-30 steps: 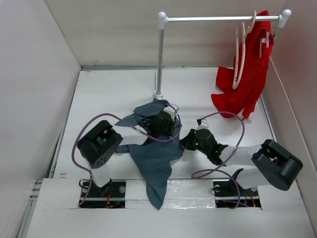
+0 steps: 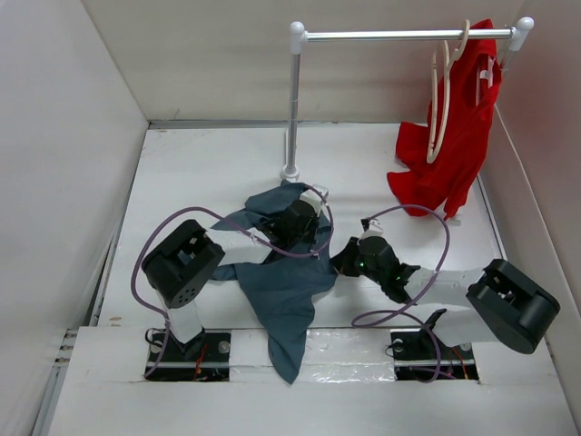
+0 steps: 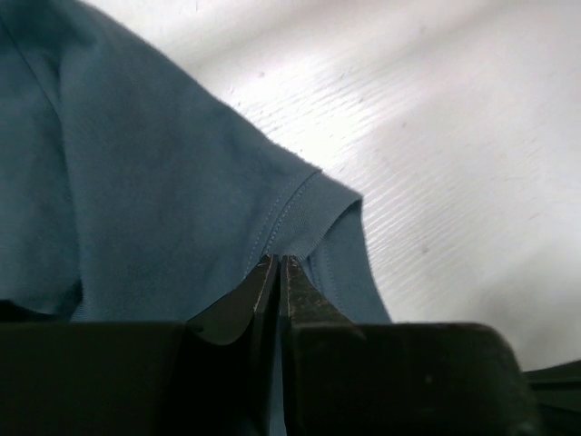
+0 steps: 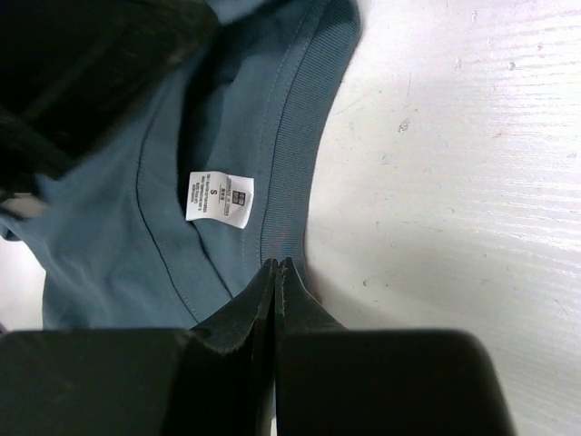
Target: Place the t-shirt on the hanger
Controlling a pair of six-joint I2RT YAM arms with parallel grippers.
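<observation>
A dark teal t-shirt (image 2: pixel 286 309) lies crumpled on the white table under both arms. My left gripper is shut, its tips at a folded, stitched edge of the shirt; whether cloth is between them I cannot make out. My right gripper is also shut, its tips at the ribbed band (image 4: pixel 286 182) near a white label (image 4: pixel 220 198); any cloth between them is hidden. Pale hangers (image 2: pixel 434 109) hang on the rail's right end.
A metal rail (image 2: pixel 399 34) on a post (image 2: pixel 293 109) stands at the back. A red garment (image 2: pixel 458 154) hangs at its right end, reaching the table. Bare table lies left of the shirt and between it and the red garment.
The arms have shifted very slightly; the shirt, hangers and rail look unchanged.
</observation>
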